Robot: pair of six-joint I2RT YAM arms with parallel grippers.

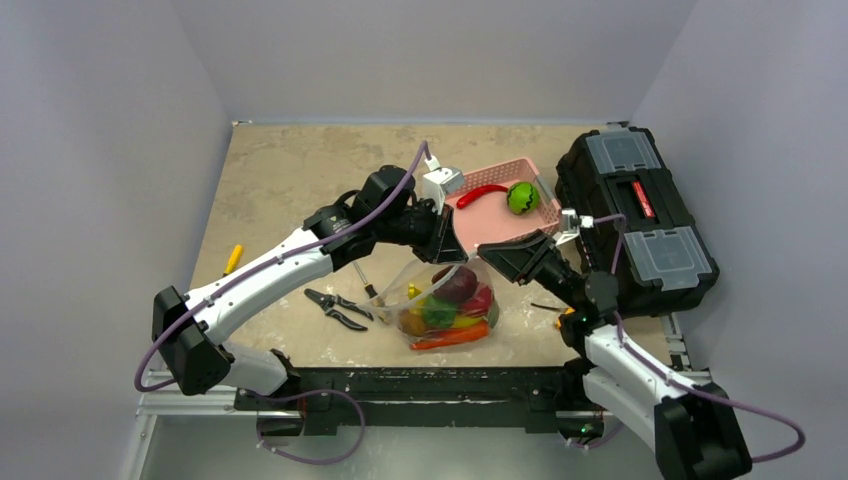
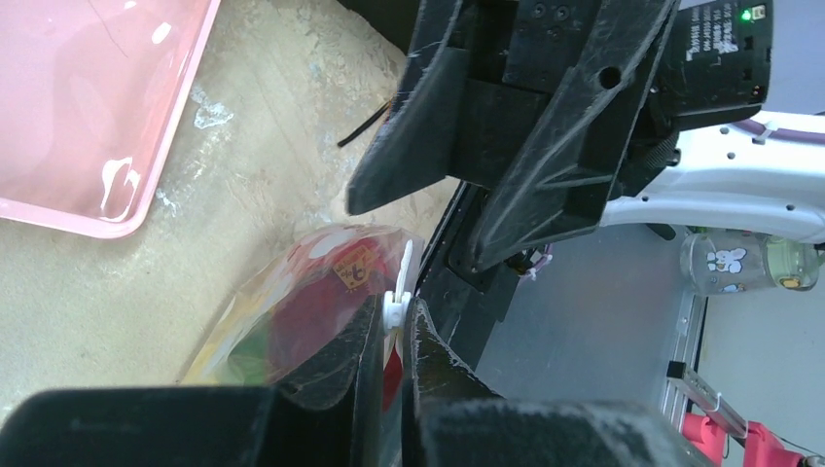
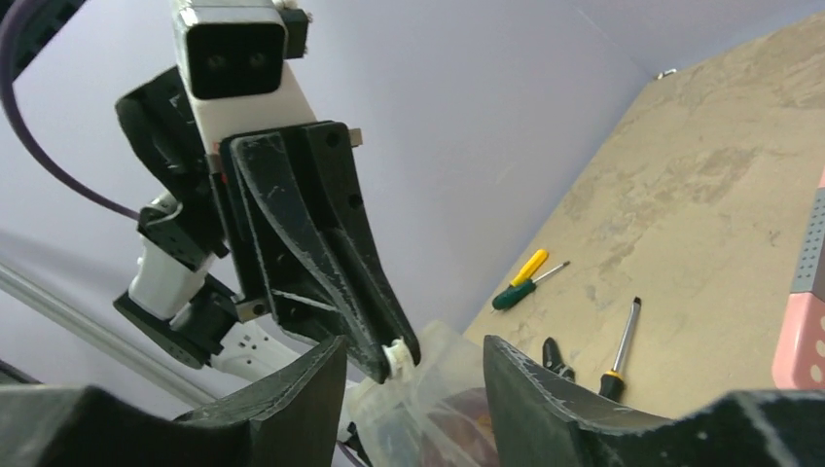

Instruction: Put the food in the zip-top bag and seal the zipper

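Observation:
A clear zip top bag stands near the table's front edge, with several foods inside, among them a carrot, a green pepper and a dark round food. At the bag's upper right corner, my left gripper is shut on the white zipper slider, which shows between its tips in the left wrist view. Just to the right, my right gripper is open, nothing between its fingers, its tips facing that corner. In the pink basket lie a red chili and a watermelon.
Pliers and a screwdriver lie left of the bag. Farther left is a yellow-handled tool. A black toolbox fills the right side. The table's back left is clear.

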